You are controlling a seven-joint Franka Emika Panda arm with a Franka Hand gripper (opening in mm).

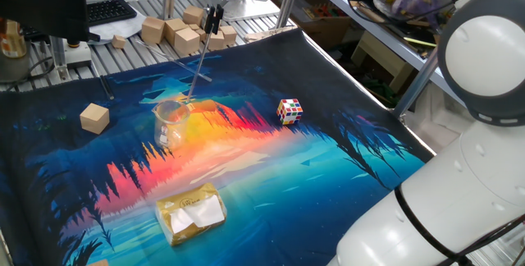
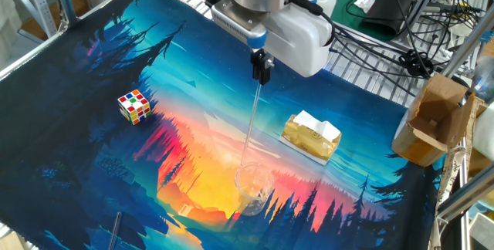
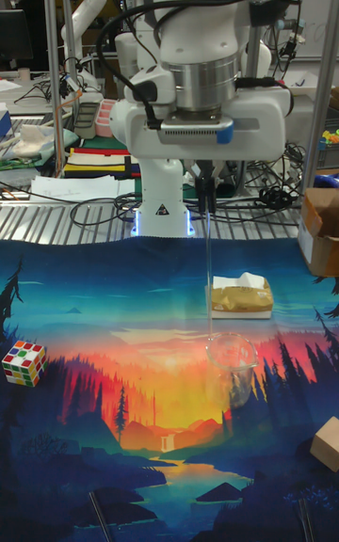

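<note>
My gripper [image 1: 213, 26] is shut on a thin clear stirring rod [image 1: 198, 69], which hangs down at a slight slant. Beneath it, a clear glass beaker [image 1: 172, 125] stands upright on the printed cloth. In exterior view 2 the rod [image 2: 252, 123] ends close to the rim of the beaker [image 2: 255, 184]. Exterior view 3 puts the low end of the rod [image 3: 210, 291] at the left side of the beaker [image 3: 233, 353]. Whether that tip is inside the rim or just outside it, I cannot tell. The dark fingers [image 2: 257, 66] sit well above the beaker.
A tissue pack [image 2: 311, 136] and a Rubik's cube [image 2: 134, 106] lie on the cloth, apart from the beaker. One wooden block [image 1: 95, 118] rests on the cloth, with several more blocks [image 1: 187, 40] beyond its edge. An open cardboard box [image 2: 432, 119] stands at the side.
</note>
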